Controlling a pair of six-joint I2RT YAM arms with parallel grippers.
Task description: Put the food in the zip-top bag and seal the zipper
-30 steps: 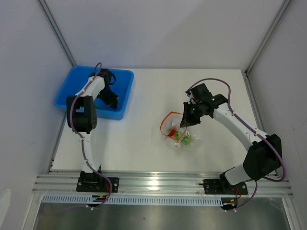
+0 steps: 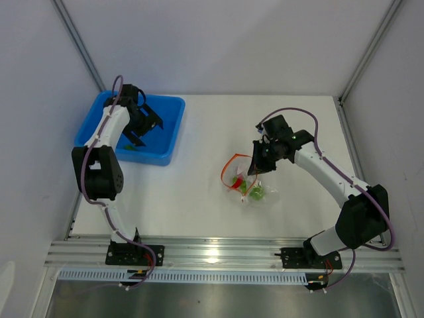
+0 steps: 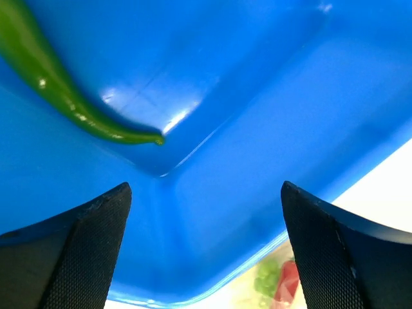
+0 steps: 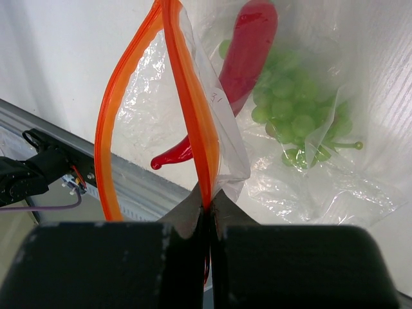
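A clear zip bag with an orange zipper rim [image 4: 187, 96] lies on the table, its mouth spread open. Inside are a red pepper [image 4: 248, 55] and green grapes [image 4: 299, 106]. My right gripper is shut on the bag's rim, the thin plastic running between its fingertips. Over the blue bin [image 2: 173, 126], my left gripper [image 2: 147, 131] stands open with nothing between its fingers. A long green pepper [image 3: 61, 87] rests in the bin's corner, off to one side of the left fingers [image 3: 90, 251]; its top end runs out of the left wrist view.
The bin's walls [image 3: 264, 241] rise close around the left gripper. Between bin and bag the white table [image 2: 202, 139] is clear. A metal rail [image 2: 218, 248] borders the table's front edge.
My left gripper has shifted left over the bin, and its fingers now show spread apart. More of the green pepper is visible in the top view. The right arm and the bag have stayed put.
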